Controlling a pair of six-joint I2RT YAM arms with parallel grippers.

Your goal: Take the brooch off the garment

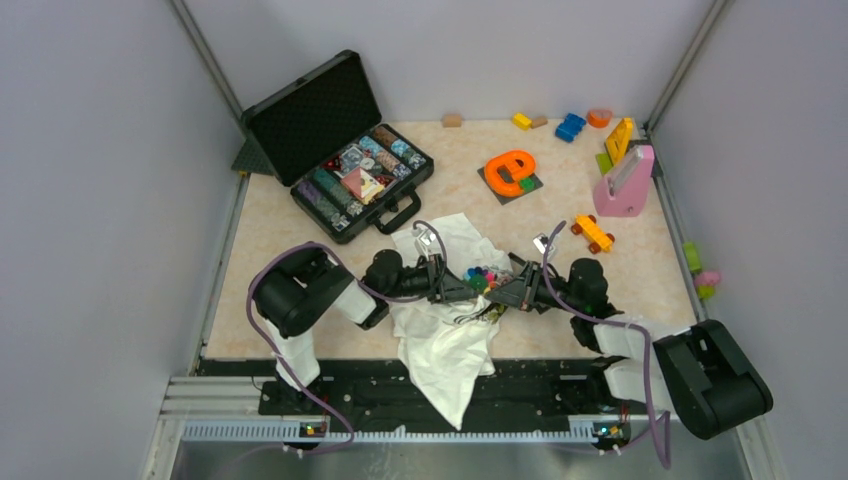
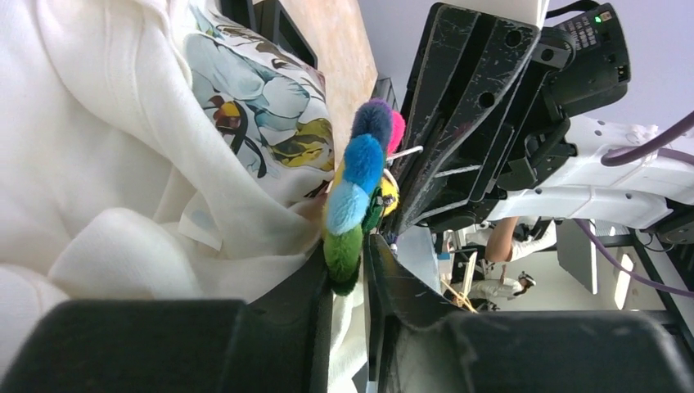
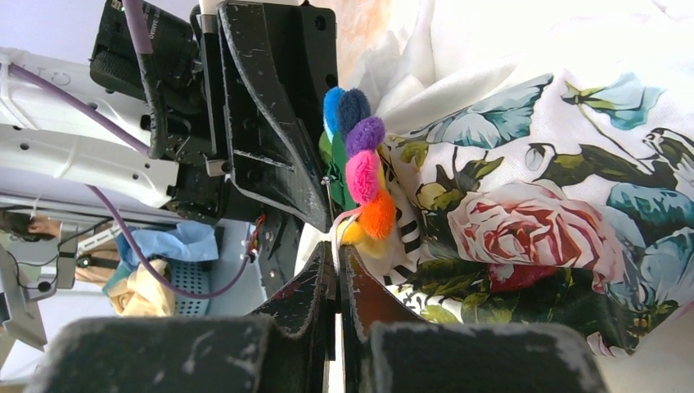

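A white garment (image 1: 445, 370) with a floral printed panel (image 3: 532, 229) lies between the arms. The pom-pom brooch (image 3: 364, 172), multicoloured with a pin, is held up off it at my left gripper's fingertips. My left gripper is at the brooch's green lower end, its fingers close around it; whether they grip it is unclear. My right gripper is shut just below the brooch, by a thin pale cord, with no clear hold on it. The two grippers nearly meet in the top view.
An open black case (image 1: 360, 210) is at the back left. An orange toy (image 1: 510, 170), a yellow car (image 1: 595, 235) and a pink object (image 1: 625, 195) sit at the back and right, with bare table between.
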